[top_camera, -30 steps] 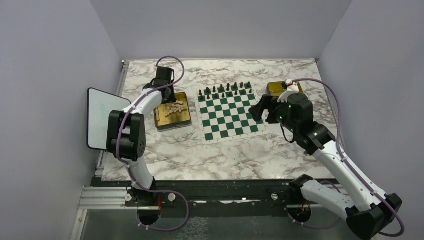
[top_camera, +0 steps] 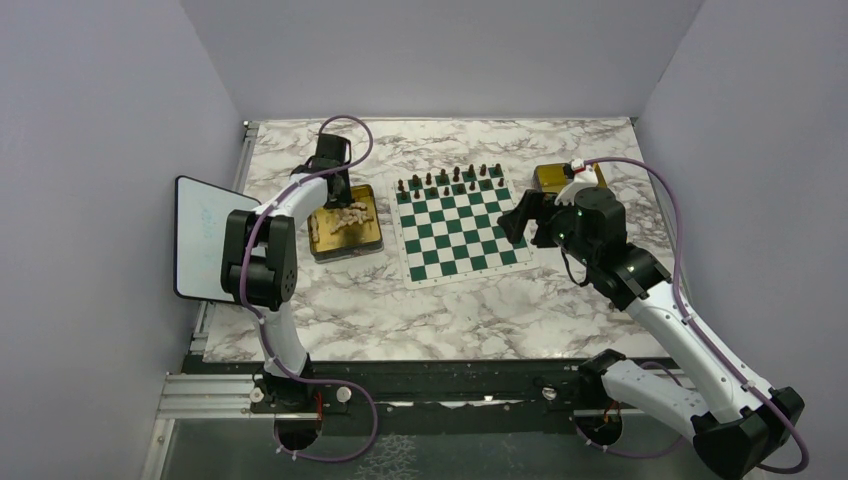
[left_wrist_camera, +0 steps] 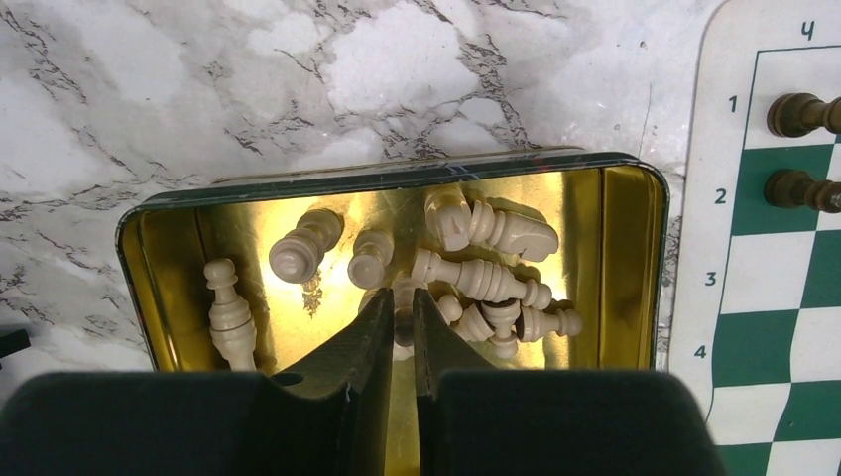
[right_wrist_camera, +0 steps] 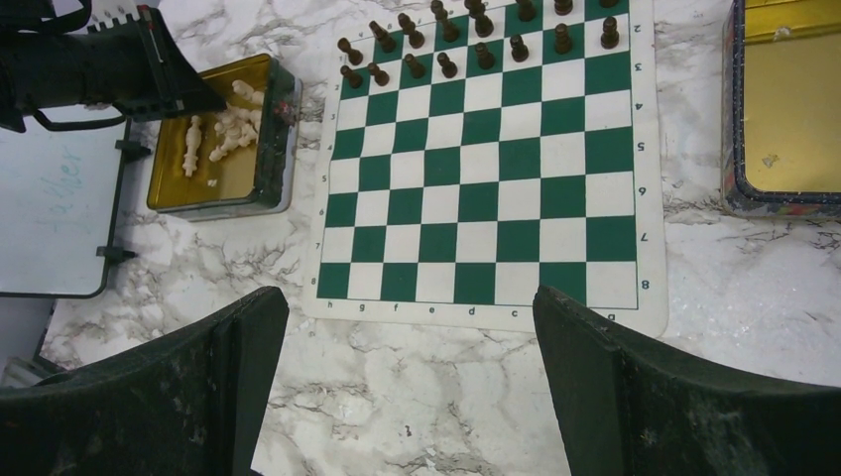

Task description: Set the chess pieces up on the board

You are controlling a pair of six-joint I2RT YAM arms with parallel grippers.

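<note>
White chess pieces lie jumbled in a gold-lined tin. Over that tin my left gripper is closed to a narrow gap, shut on a pale chess piece; the fingers hide much of it, so its kind is unclear. The green-and-white board lies to the right of the tin. Brown pieces stand along its two far rows, and the rest of its squares are bare. My right gripper is wide open beside the board's right side, with nothing between its fingers.
A second gold tin stands beyond the board's far right, its visible floor bare of pieces. At the table's left edge is a whiteboard. Marble tabletop is clear in front of the board.
The left arm has shifted slightly to the right, its gripper staying over the tin's far part. The right arm and the brown pieces look unmoved.
</note>
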